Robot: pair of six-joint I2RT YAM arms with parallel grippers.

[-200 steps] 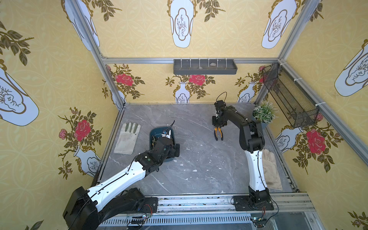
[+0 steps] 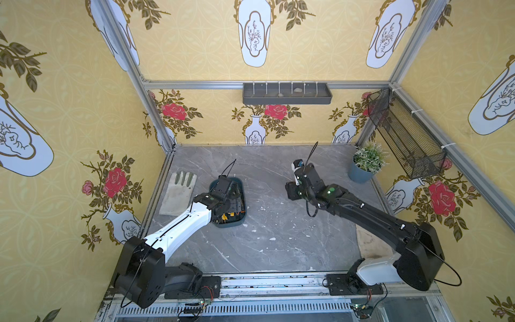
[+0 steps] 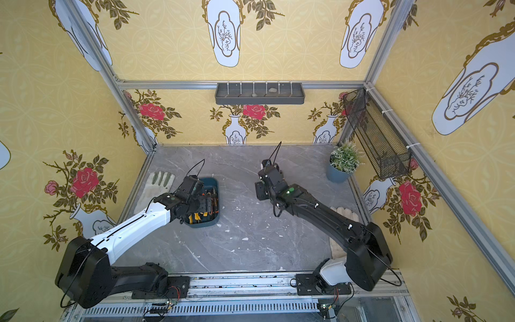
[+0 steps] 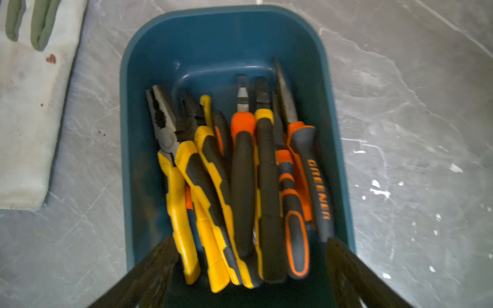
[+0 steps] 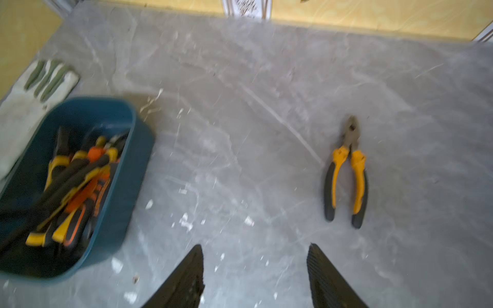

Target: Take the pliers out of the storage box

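The blue storage box (image 4: 132, 154) holds several pliers with yellow, black and orange handles (image 4: 177, 220). Over it is my left gripper, open, its blurred fingers at the bottom of the left wrist view, with nothing seen between them. One pair of yellow-black pliers (image 5: 359, 190) lies on the table to the right of the box, hidden behind my right arm in the top views. My right gripper hangs open above the table, with nothing between its fingers.
A white glove (image 2: 177, 196) lies left of the box, another (image 3: 340, 230) at the right. A plant pot (image 2: 360, 172) stands at the back right under a wire basket (image 2: 407, 134). A grey shelf (image 2: 287, 96) is on the back wall. The middle of the table (image 2: 268, 241) is mostly clear.
My right arm has swung from the back toward the front, now covering the loose pliers in the top left view. My left arm has shifted back-left over the box.
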